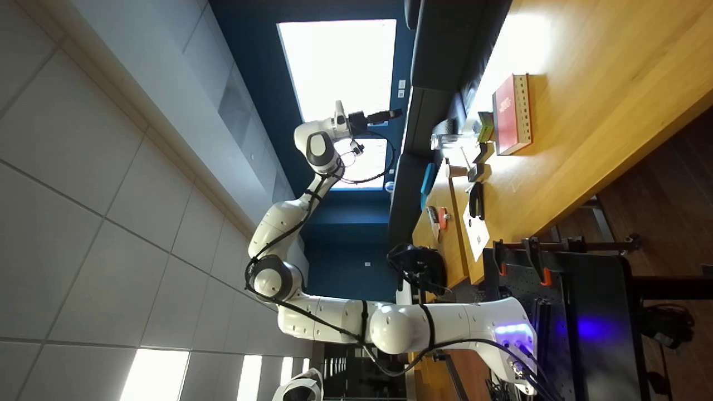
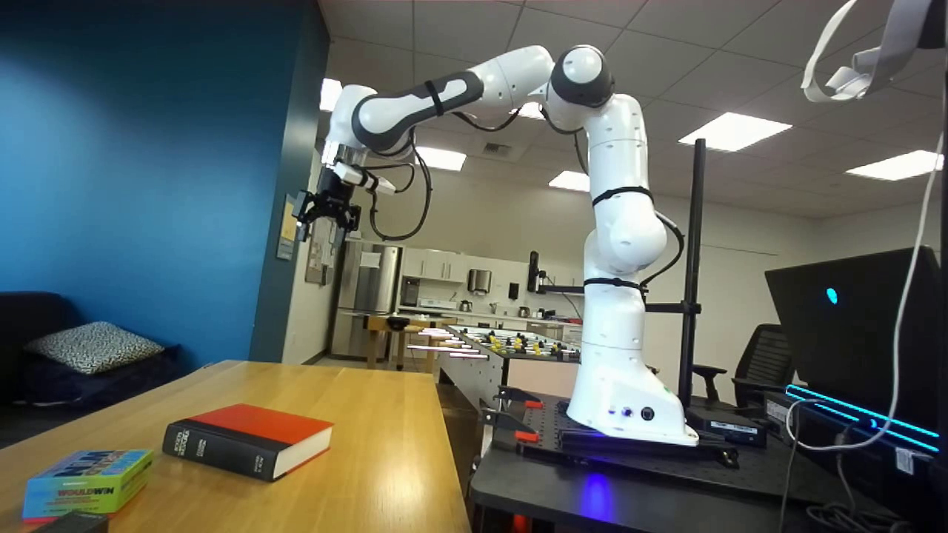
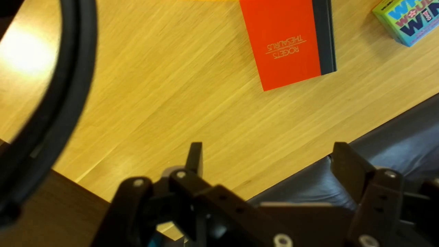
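High above the wooden table my gripper is open, its two dark fingers far apart with only bare table and a dark seat visible beyond them. In exterior view 2 the gripper (image 2: 326,213) hangs in the air, well clear of everything. A red thesaurus with a black spine (image 3: 284,45) lies flat on the table, toward the top of the wrist view; exterior view 2 shows the same book (image 2: 253,435) near the table's middle. Beside its spine sits a small colourful card box (image 3: 411,20), also seen as a box (image 2: 87,484) at lower left of exterior view 2.
Farther along the table in exterior view 1 are a black object (image 1: 475,200), a white sheet (image 1: 475,230) and a clear container (image 1: 446,141). A dark sofa (image 3: 395,140) borders the table. Much of the tabletop (image 2: 382,400) is clear.
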